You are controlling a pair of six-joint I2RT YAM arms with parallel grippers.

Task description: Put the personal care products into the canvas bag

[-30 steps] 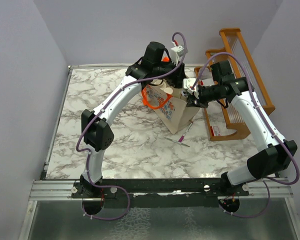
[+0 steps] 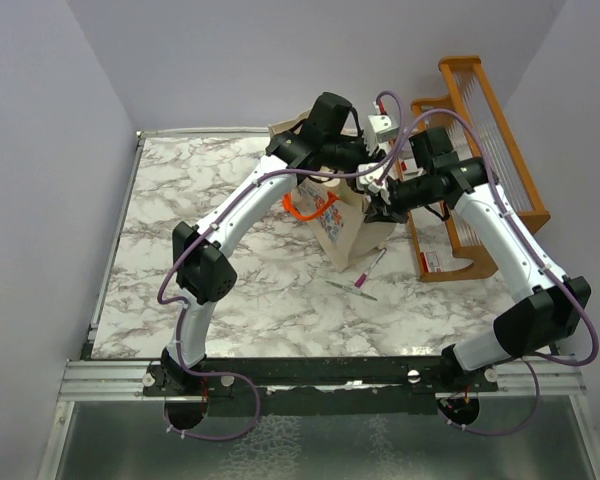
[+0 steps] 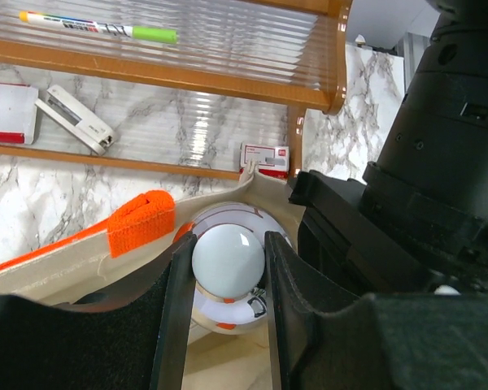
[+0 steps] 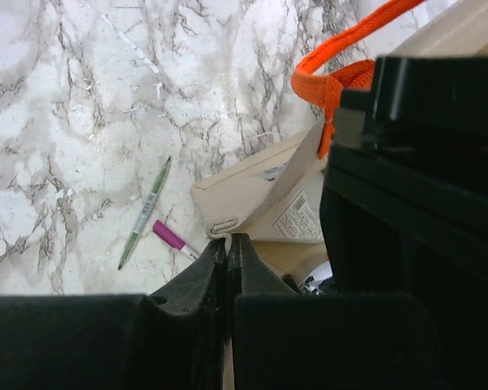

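Observation:
The beige canvas bag (image 2: pixel 335 225) with orange handles (image 4: pixel 333 61) stands at centre, mostly hidden by both arms. My left gripper is over the bag's opening, shut on a white cylindrical bottle (image 3: pixel 228 260), seen end-on. Below it in the bag is a rounded white-and-grey item with orange marks (image 3: pixel 232 317). My right gripper is shut at the bag's rim, the thin edge of canvas (image 4: pixel 221 231) at its fingertips.
A wooden shelf rack (image 2: pixel 480 120) on the right holds a marker (image 3: pixel 98 24), a stapler (image 3: pixel 73 118) and small boxes. Two pens (image 4: pixel 142 215) lie before the bag. The table's left is clear.
My left arm has moved right and slightly down into the bag's opening. The right arm has shifted slightly toward the front, and the bag has deformed a little.

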